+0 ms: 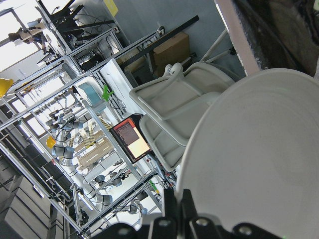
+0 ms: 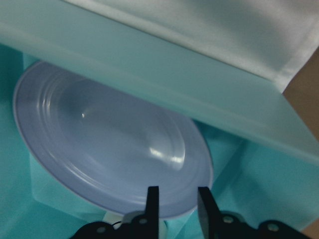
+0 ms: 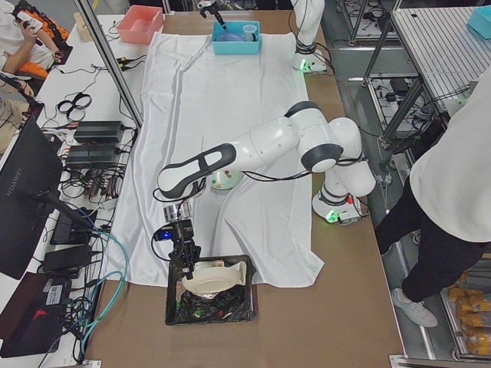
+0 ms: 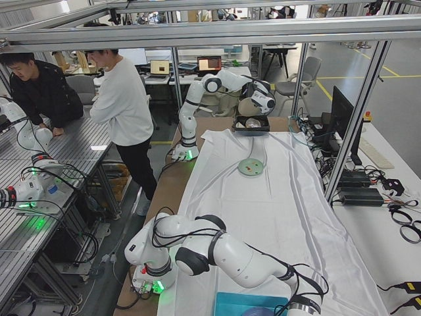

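Note:
At the near end, my left gripper is shut on the rim of a cream plate at the black bin; the plate fills the right of the left wrist view. At the far end, my right gripper is open above a light blue bin, with nothing between its fingers. A blue plate lies in that bin, with a white cup beside it.
A green plate lies on the white cloth, whose middle is otherwise largely clear. A pink bin stands on the side table. A person stands beside the table.

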